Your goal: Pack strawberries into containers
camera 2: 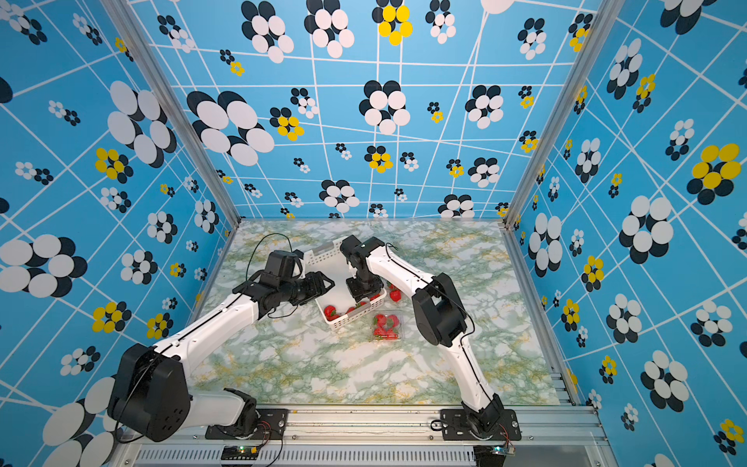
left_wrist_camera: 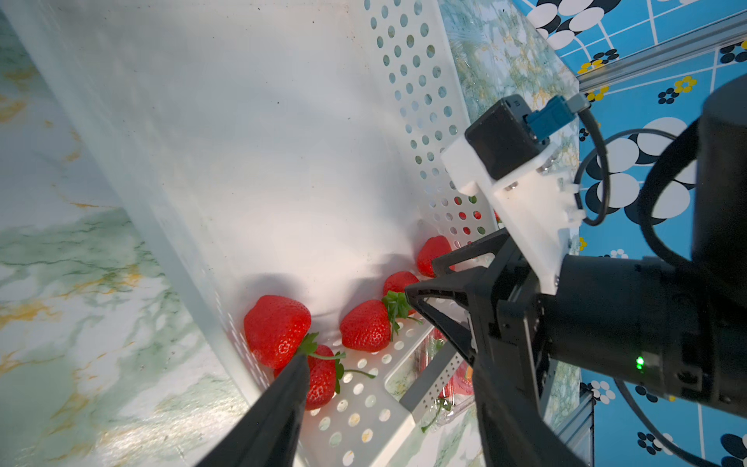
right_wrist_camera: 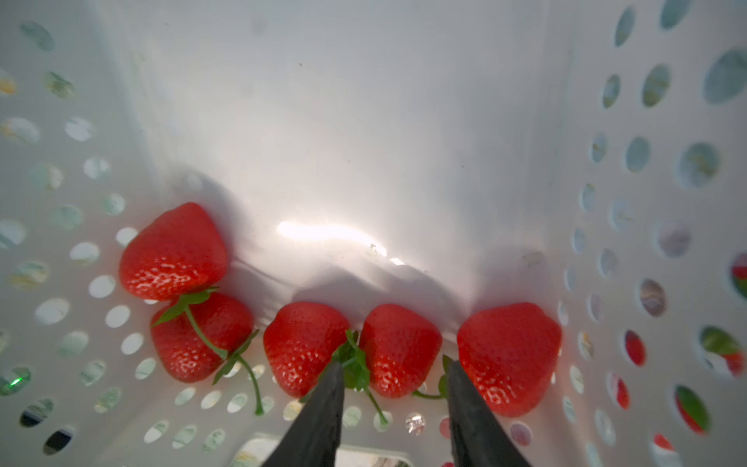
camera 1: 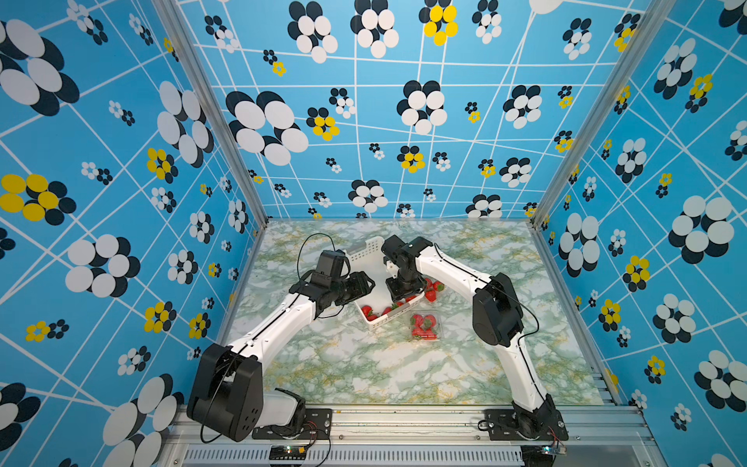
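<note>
A white perforated basket (camera 1: 362,255) stands mid-table with several red strawberries along its near end. In the right wrist view those strawberries (right_wrist_camera: 509,358) lie in a row, leaves and stems toward the near wall. My right gripper points down into the basket over this row, fingers part open; a middle strawberry (right_wrist_camera: 400,346) shows beyond the gap between its fingertips, and no grip on it shows. Over the basket's left side, my left gripper is open and empty. A clear container (camera 2: 386,336) with several strawberries sits in front of the basket.
More strawberries (camera 1: 432,291) lie on the table just right of the basket. The two grippers are close together over the basket, the right one (left_wrist_camera: 459,299) showing in the left wrist view. Table (camera 1: 350,366) in front is clear except for the container of strawberries.
</note>
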